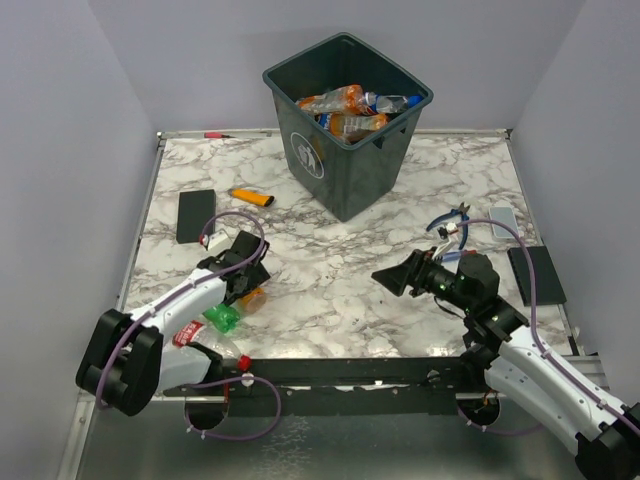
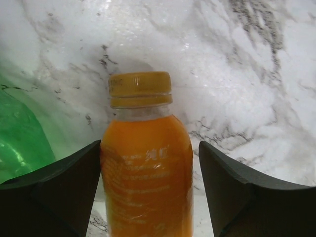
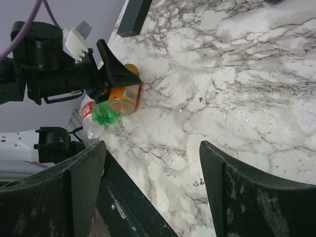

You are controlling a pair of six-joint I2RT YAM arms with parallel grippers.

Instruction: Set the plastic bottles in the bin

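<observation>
An orange plastic bottle [image 2: 145, 182] lies on the marble table, between the fingers of my left gripper, which are part open and close on either side of it. A green bottle [image 1: 222, 316] and a clear red-labelled bottle [image 1: 210, 343] lie beside it at the front left. The dark green bin [image 1: 355, 175] stands at the back, holding several bottles. My right gripper [image 1: 395, 275] stands open over the right of the table, nothing between its fingers.
Dark pads [image 1: 195, 215] lie left and right, with an orange-handled tool [image 1: 250, 197] near the bin and pliers at the right. The middle of the table is clear.
</observation>
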